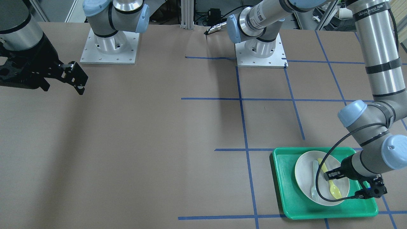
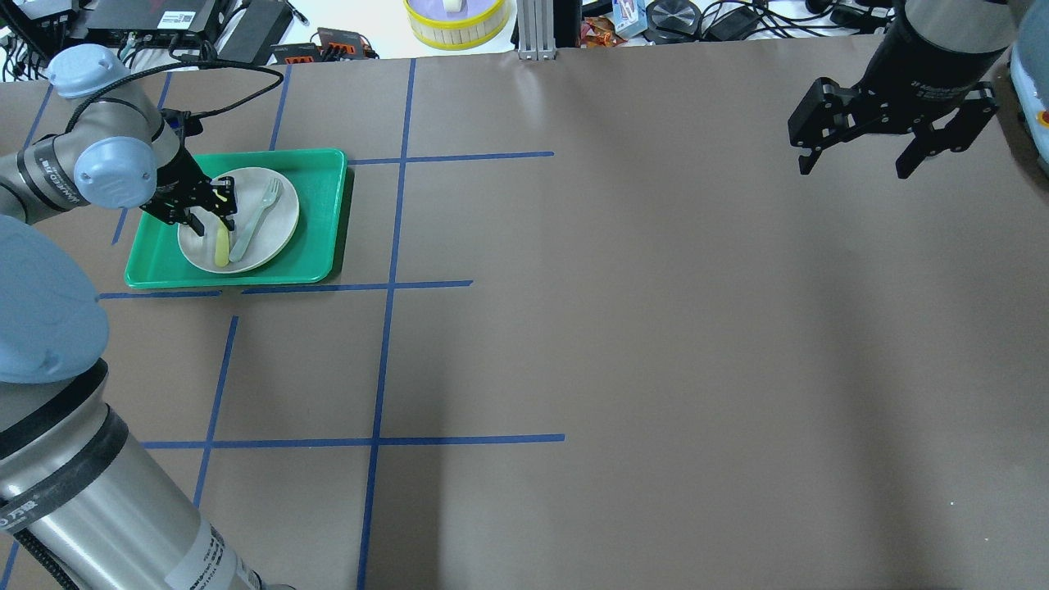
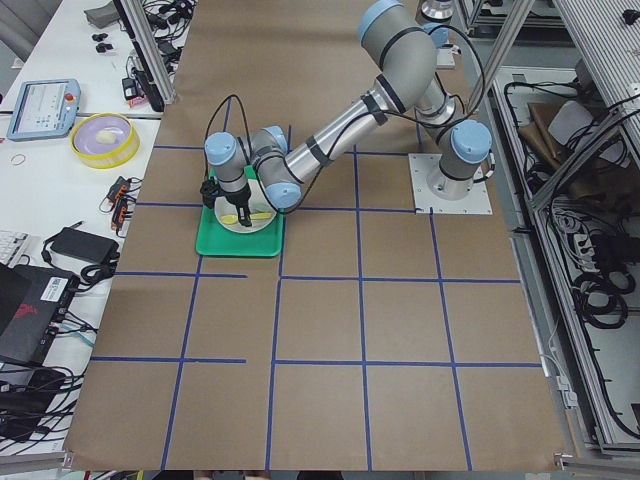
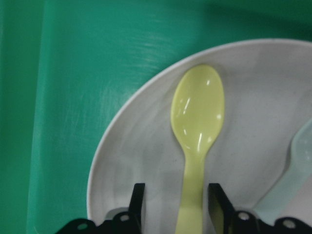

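A yellow spoon [image 4: 195, 112] lies on a white plate [image 4: 131, 161] inside a green tray [image 1: 284, 190], at the lower right in the front view. A pale blue-grey utensil [image 4: 292, 175] lies beside it, a fork in the top view [image 2: 257, 218]. My gripper is open low over the plate, with a fingertip on either side of the spoon's handle; whether it touches the plate I cannot tell.
Other arms stand around the table, one with a black gripper [image 2: 856, 128] at upper right in the top view. The taped table top [image 2: 639, 315] is clear outside the tray. A yellow round container [image 3: 105, 150] is on the side table.
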